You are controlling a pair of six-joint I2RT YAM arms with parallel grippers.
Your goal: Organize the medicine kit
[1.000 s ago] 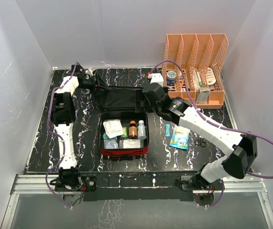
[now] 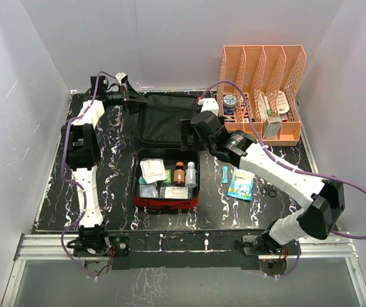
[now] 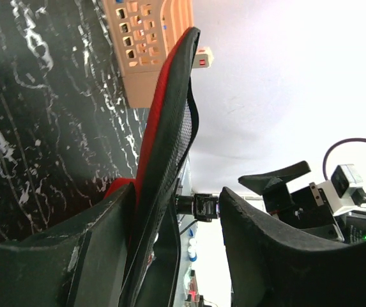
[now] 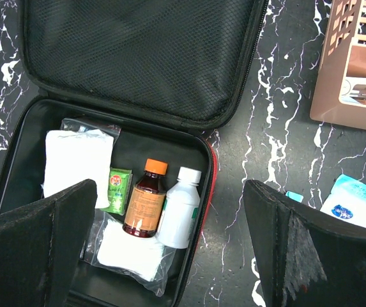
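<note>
The black-and-red kit (image 2: 167, 204) lies open, holding white packets (image 4: 74, 160), a brown bottle (image 4: 143, 206), a white bottle (image 4: 179, 211) and a green sachet (image 4: 118, 190). Its lid (image 2: 168, 118) is raised at the back. My left gripper (image 2: 133, 102) is at the lid's left corner; in the left wrist view the lid's edge (image 3: 170, 128) runs between its part-closed fingers, though whether they grip it is unclear. My right gripper stands open above the kit's right side, nothing visibly held.
A pink organizer (image 2: 262, 96) with assorted supplies stands at back right. A blue-white packet (image 2: 240, 184), a small blue sachet (image 2: 225, 174) and scissors (image 2: 269, 190) lie on the marble board right of the kit. The board's left front is clear.
My left gripper has moved slightly up in the top view, and the lid has lifted with it. The right arm looks unchanged.
</note>
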